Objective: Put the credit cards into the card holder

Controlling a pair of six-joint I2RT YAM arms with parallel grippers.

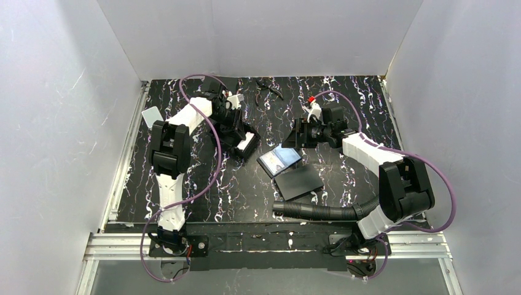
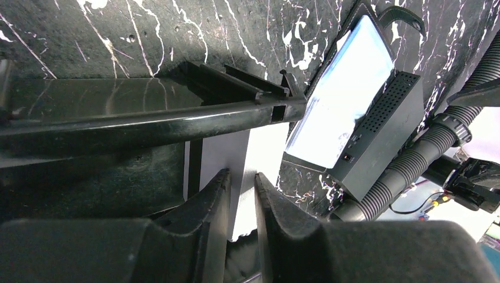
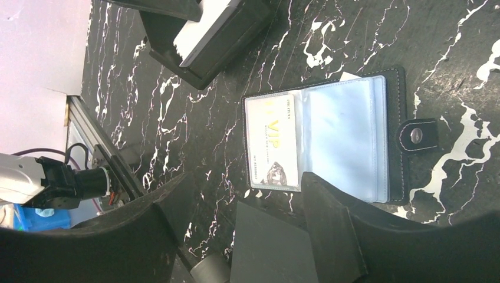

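Note:
The card holder lies open on the dark table, clear bluish sleeves on one side and a gold-lettered VIP card in the pocket on the other. A pale stack of cards stands in a black box to the left of the holder. My left gripper is down at that stack, its fingertips close together against the cards; whether a card is pinched between them does not show. Over the holder's far edge, my right gripper stands open and empty.
A flat black box lies just in front of the holder, with a ribbed hose nearer the front edge. Pliers rest at the back. A white card is at the far left. The table's back right is clear.

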